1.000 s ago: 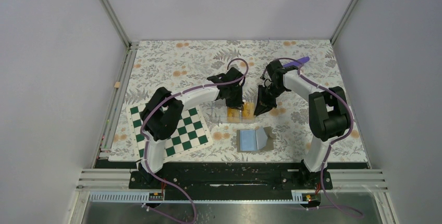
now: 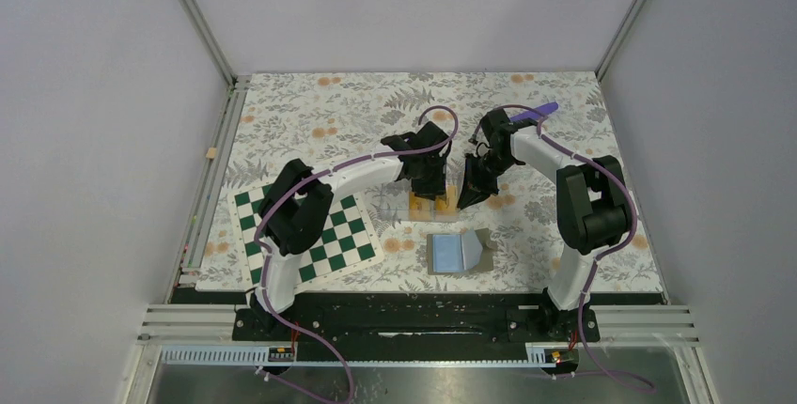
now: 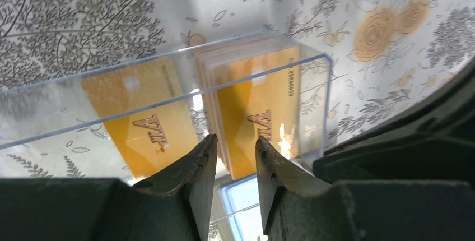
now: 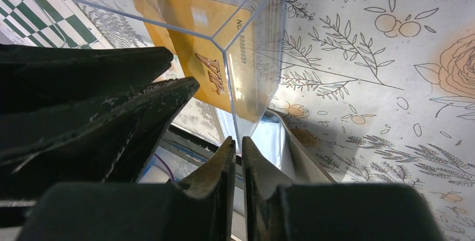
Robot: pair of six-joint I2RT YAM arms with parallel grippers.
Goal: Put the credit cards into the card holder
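Observation:
Yellow credit cards (image 3: 257, 117) stand stacked in a clear acrylic box (image 4: 263, 50) at table centre; another yellow card (image 3: 134, 134) lies left of the stack in it. My left gripper hangs over the box, fingers parted at the stack's near edge, holding nothing. My right gripper is closed on the box's corner at the right side. The card holder (image 2: 448, 252), grey with a light blue inside, lies open in front of the box.
A green checkered board (image 2: 343, 244) lies at the left, under the left arm. A purple object (image 2: 540, 108) lies at the back right. The table's back half is mostly clear.
My left gripper has moved slightly to the right over the clear box since a second ago. The right arm has stayed still.

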